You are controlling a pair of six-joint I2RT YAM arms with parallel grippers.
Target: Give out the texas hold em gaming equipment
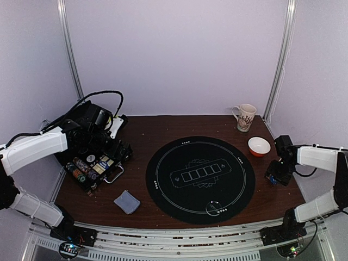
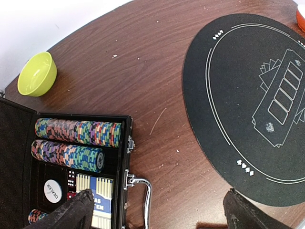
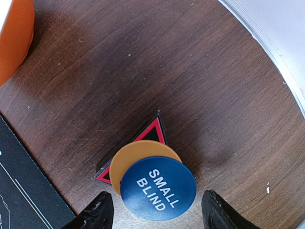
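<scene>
Over an open black poker case [image 2: 123, 164], my left gripper hovers with its fingers wide apart and empty. The case holds rows of chips [image 2: 78, 132], a white dealer button [image 2: 53, 191], dice and a boxed card deck [image 2: 103, 198]. On the right of the table, a blue "small blind" button [image 3: 158, 188] lies over an orange disc [image 3: 138, 151], both atop a black triangle with a red border [image 3: 155, 131]. My right gripper is low over this stack, one finger on each side of the blue button, with gaps showing on both sides.
A round black poker mat [image 1: 163, 201] covers the table's middle. Behind the right gripper are a white-and-orange bowl [image 1: 259, 146] and a mug [image 1: 244, 117]. A folded grey cloth [image 1: 127, 202] lies left of the mat. A yellow-green bowl [image 2: 37, 74] stands behind the case.
</scene>
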